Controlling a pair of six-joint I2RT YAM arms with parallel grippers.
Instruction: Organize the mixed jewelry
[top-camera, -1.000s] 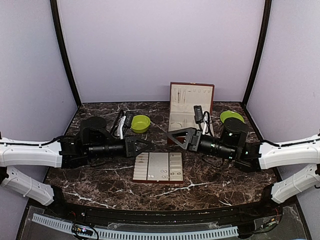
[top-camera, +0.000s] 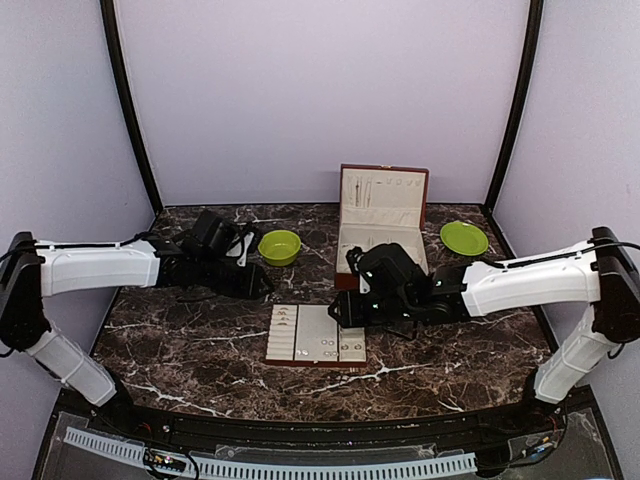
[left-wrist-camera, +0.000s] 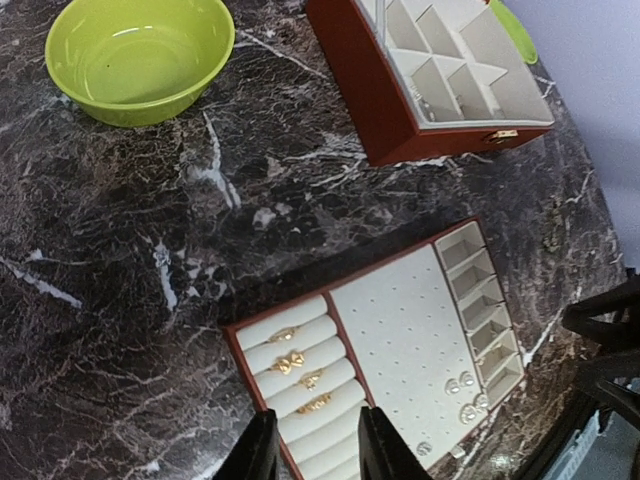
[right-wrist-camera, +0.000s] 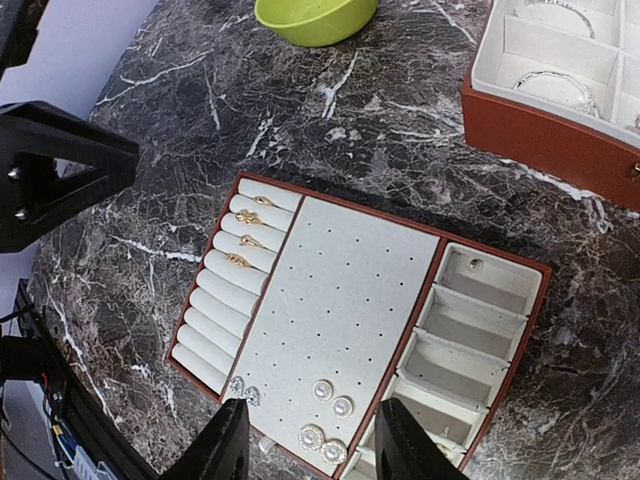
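A flat jewelry tray (top-camera: 318, 322) lies near the front of the table. Gold rings (right-wrist-camera: 247, 217) sit between its padded rolls on the left, and several round earrings (right-wrist-camera: 323, 390) are on its white middle panel. In the right column of compartments (right-wrist-camera: 468, 330), a small piece rests in the rearmost one. Behind the tray stands the open jewelry box (top-camera: 380, 240), with chains hung in its lid and bracelets (right-wrist-camera: 560, 88) in its base. My left gripper is open and empty by the tray's left side; my right gripper, open and empty too, hovers over its right part.
An empty green bowl (top-camera: 279, 247) stands behind the tray, left of the box. A green plate (top-camera: 464, 238) lies at the back right. Bare marbled table (top-camera: 200, 370) surrounds the tray at the front left.
My right gripper has come left and forward, from before the box to above the tray's right part. My left gripper has drawn slightly left, its arm swinging back.
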